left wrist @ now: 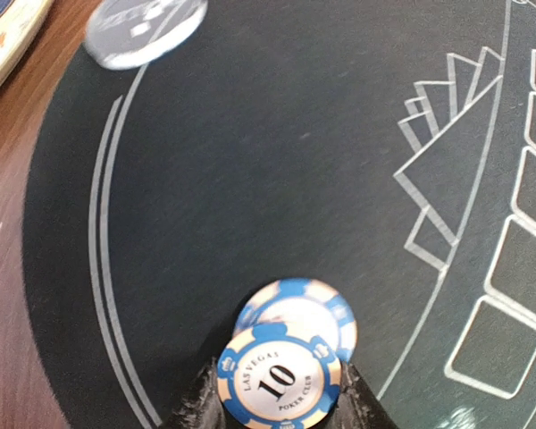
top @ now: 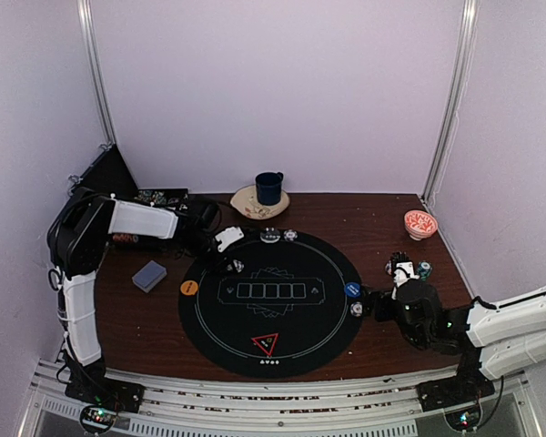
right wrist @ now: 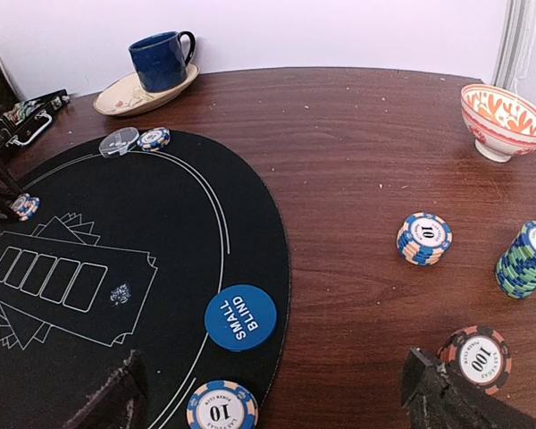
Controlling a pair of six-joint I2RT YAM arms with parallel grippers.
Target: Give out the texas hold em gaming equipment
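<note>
On the round black poker mat, my left gripper is shut on a blue-and-white 10 chip, overlapping a second 10 chip just behind it. A clear dealer disc and a chip stack lie at the mat's back. My right gripper stands open at the right edge, above a 10 chip near the SMALL BLIND disc. Stacks of 10, 50 and 100 chips stand on the wood.
A card deck lies left of the mat, an open case behind it. A mug on a plate stands at the back, a bowl at the back right.
</note>
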